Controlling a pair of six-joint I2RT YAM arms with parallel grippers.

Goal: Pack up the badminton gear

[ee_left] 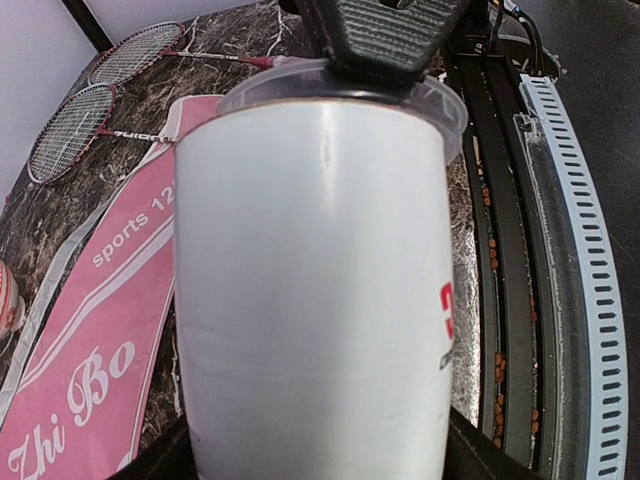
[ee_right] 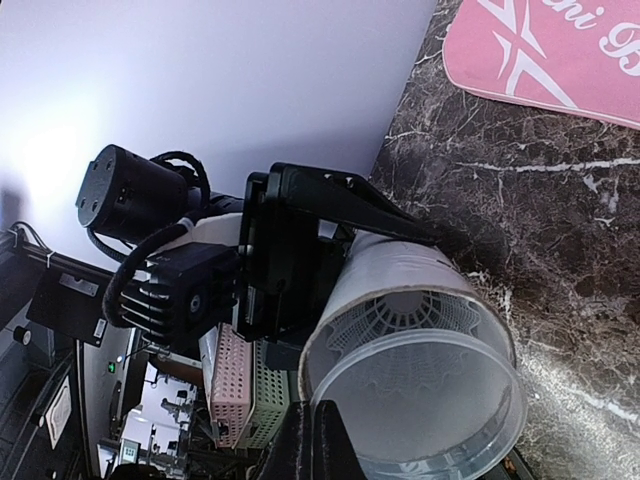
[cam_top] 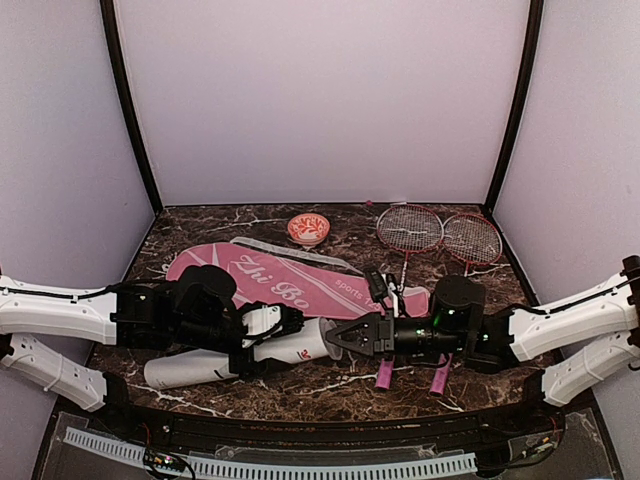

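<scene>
In the top view, a white shuttlecock tube [cam_top: 190, 368] slants along the table's front, and my left gripper [cam_top: 268, 340] is shut around it near its right end. A clear plastic lid [ee_right: 440, 400] sits askew across the tube's mouth in the right wrist view, part of its rim standing off the edge. Inside the tube shows a netted shuttlecock skirt [ee_right: 405, 312]. My right gripper is shut, its fingertips against or close beside the lid's rim; whether they pinch it, I cannot tell. The pink racket bag [cam_top: 270, 280] lies flat behind the arms.
Two rackets lie at the back right, a nearer-centre racket [cam_top: 410, 230] and an outer racket [cam_top: 472, 240], their pink handles toward the front. An orange patterned bowl [cam_top: 308, 228] stands behind the bag. Bare marble table [cam_top: 300, 392] shows in front of the tube.
</scene>
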